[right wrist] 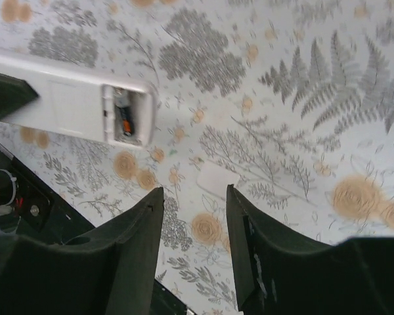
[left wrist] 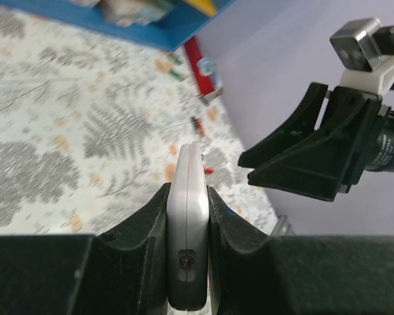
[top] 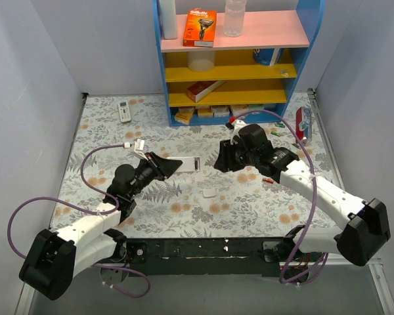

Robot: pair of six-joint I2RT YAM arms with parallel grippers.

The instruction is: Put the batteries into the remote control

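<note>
My left gripper (top: pixel 171 164) is shut on the white remote control (top: pixel 187 165), which sticks out to the right. In the left wrist view the remote (left wrist: pixel 187 223) is edge-on between its fingers. The right wrist view shows the remote's open compartment with one dark battery (right wrist: pixel 125 117) in it. My right gripper (top: pixel 223 161) is apart from the remote, to its right, its fingertips (right wrist: pixel 233 200) spread with nothing between. A small white piece, perhaps the battery cover (right wrist: pixel 217 179), lies on the mat below.
Loose batteries (top: pixel 268 180) lie at the right, near a red-and-silver package (top: pixel 303 125). A second remote (top: pixel 125 111) lies at the back left. A blue shelf unit (top: pixel 301 46) stands at the back. The front middle of the mat is fairly clear.
</note>
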